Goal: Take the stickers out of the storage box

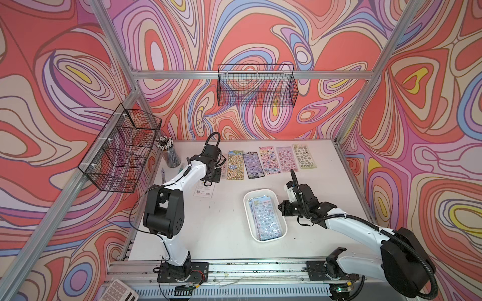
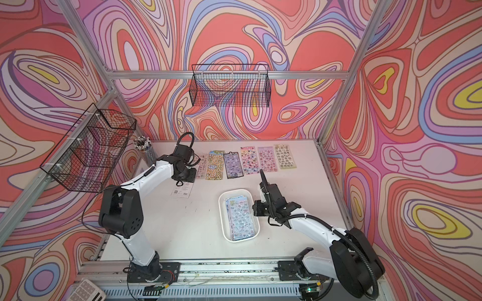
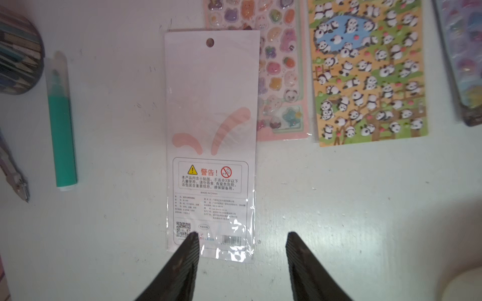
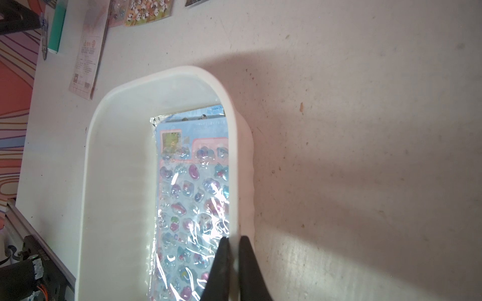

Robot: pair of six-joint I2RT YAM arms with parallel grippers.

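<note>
The white storage box stands at front centre, holding blue sticker sheets. My right gripper is shut on the box's right rim. My left gripper is open over a face-down white sticker packet at the back left, with nothing visible between its fingers. More sticker sheets lie along the back: a pink one, a panda one, a dark-framed purple one, and further colourful sheets.
A pen holder, a teal marker and a compass sit at the left back. Wire baskets hang on the back and left frames. The table's middle left and right side are clear.
</note>
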